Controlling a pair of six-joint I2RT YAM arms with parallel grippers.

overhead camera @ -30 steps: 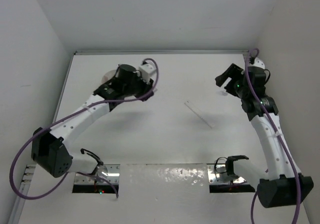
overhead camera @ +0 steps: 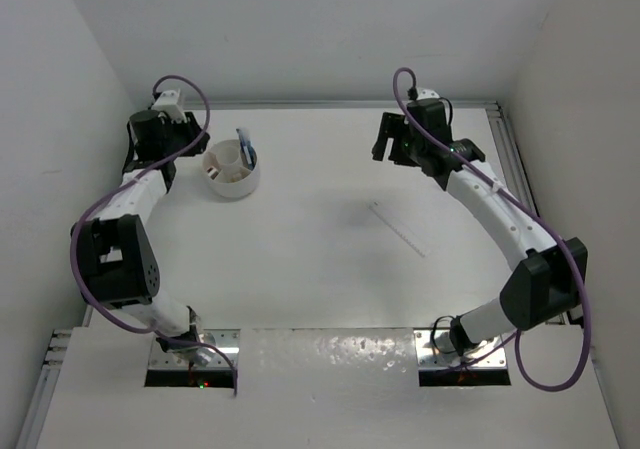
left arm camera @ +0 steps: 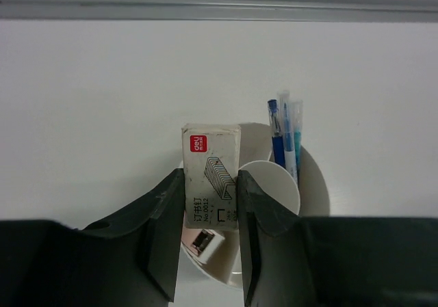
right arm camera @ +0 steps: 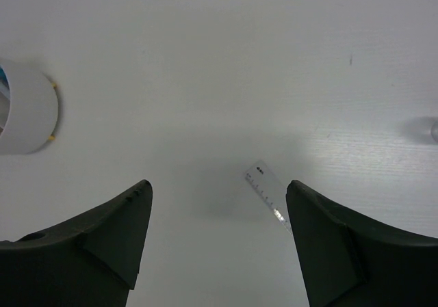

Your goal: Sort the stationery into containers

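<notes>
A small white staple box with a red label [left arm camera: 212,184] is pinched upright in my left gripper, which is shut on it. In the left wrist view the box appears over the left part of the round white container [left arm camera: 316,194]. An inner cup [left arm camera: 274,178], several pens [left arm camera: 286,136] and a small white-and-brown item [left arm camera: 205,244] are inside the container. A clear ruler [overhead camera: 398,229] lies on the right half of the table. Beyond its far end, my right gripper [overhead camera: 387,147] stands open, with nothing between its fingers.
At the right edge of the right wrist view is a small clear object [right arm camera: 434,130], cut off. The white table [overhead camera: 300,259] is bare between container and ruler. A metal rail [overhead camera: 320,104] runs along the back edge.
My left gripper has swung left from mid-table to the container with the box. The right gripper has moved left, away from the right side.
</notes>
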